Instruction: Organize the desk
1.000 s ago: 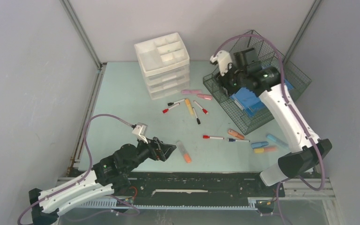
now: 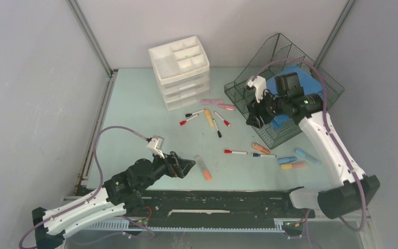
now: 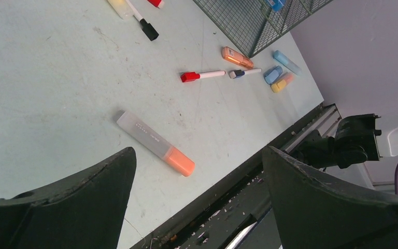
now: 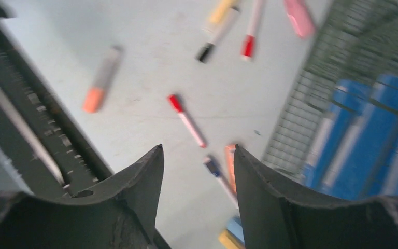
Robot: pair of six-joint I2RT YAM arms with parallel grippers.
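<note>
Markers and highlighters lie scattered on the desk, among them a red-capped marker (image 2: 238, 152), an orange-capped highlighter (image 3: 155, 142), an orange pen (image 3: 237, 57) and blue ones (image 2: 287, 160). A white drawer organizer (image 2: 179, 78) stands at the back. The wire basket (image 2: 238, 94) at the back right holds blue items (image 4: 373, 140). My left gripper (image 2: 184, 166) hovers open near the front edge, beside the orange-capped highlighter. My right gripper (image 2: 255, 118) is over the basket's left edge, fingers apart with nothing seen held; its blurred wrist view looks down on the markers.
Walls bound the desk at both sides and the back. The far left of the desk is clear. A dark rail (image 2: 249, 202) runs along the front edge.
My right gripper has moved out of the basket's interior toward the front, to the basket's left edge. The left arm and the markers have not moved.
</note>
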